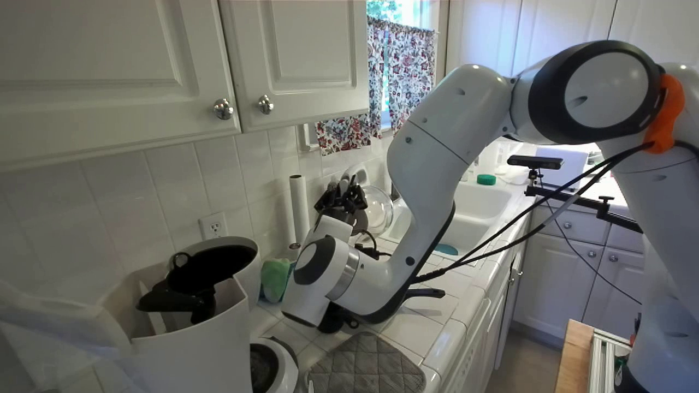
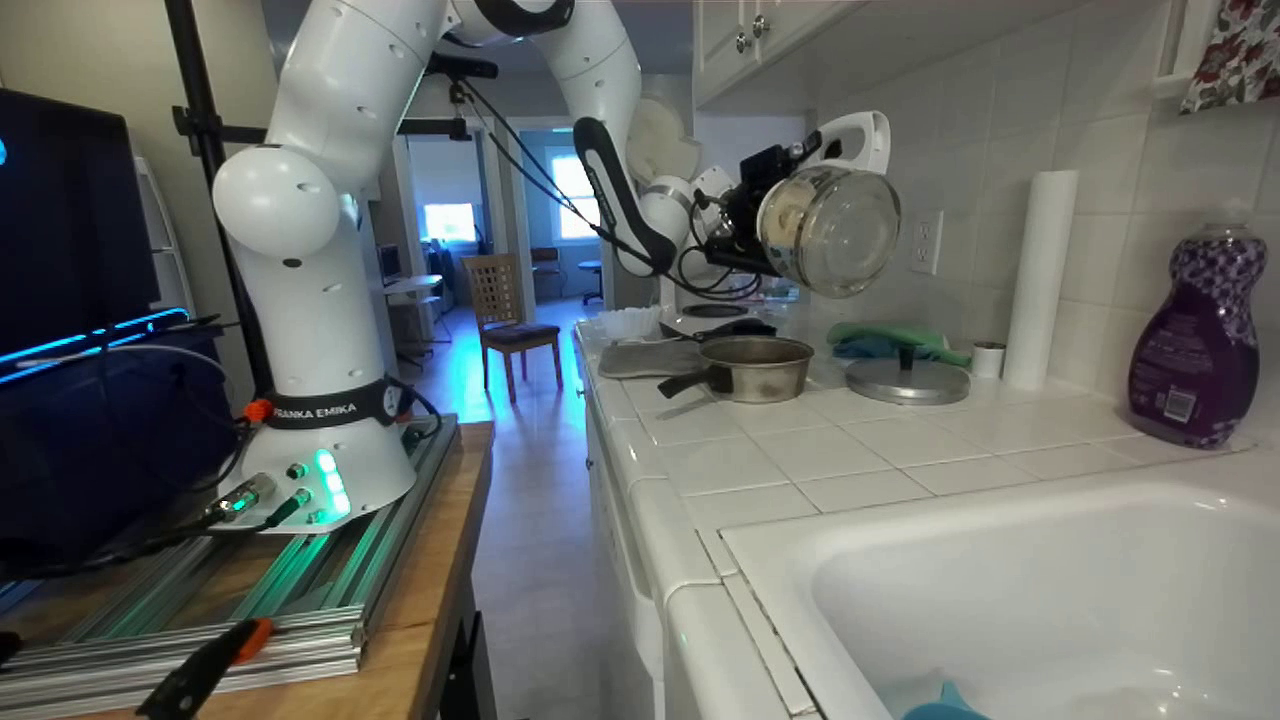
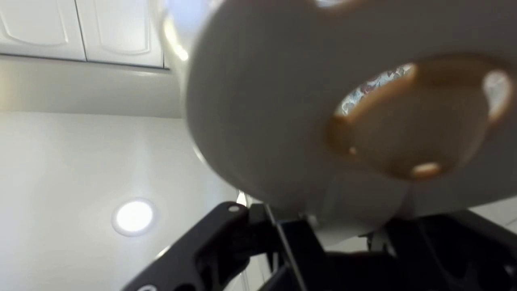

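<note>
A clear glass carafe (image 2: pixel 854 234) with a white handle (image 2: pixel 873 136) hangs above the counter, lying over with its round base facing the sink-side camera. My gripper (image 2: pixel 801 154) is shut on the white handle. From the cabinet side, the carafe's glass (image 1: pixel 378 210) shows just beyond the black gripper (image 1: pixel 343 190). In the wrist view a large, blurred pale part of the carafe (image 3: pixel 261 111) fills the upper right, above the black fingers (image 3: pixel 232 228). The fingertips' contact is hidden there. Whether the carafe holds liquid, I cannot tell.
Below it on the tiled counter stand a saucepan (image 2: pixel 768 370) and a flat metal lid (image 2: pixel 908 379). Near the wall are a paper roll (image 2: pixel 1040 282) and purple soap bottle (image 2: pixel 1197 336). The sink (image 2: pixel 1008 540) lies nearer. A white appliance (image 1: pixel 196 347) and upper cabinets (image 1: pixel 295 59) flank the arm.
</note>
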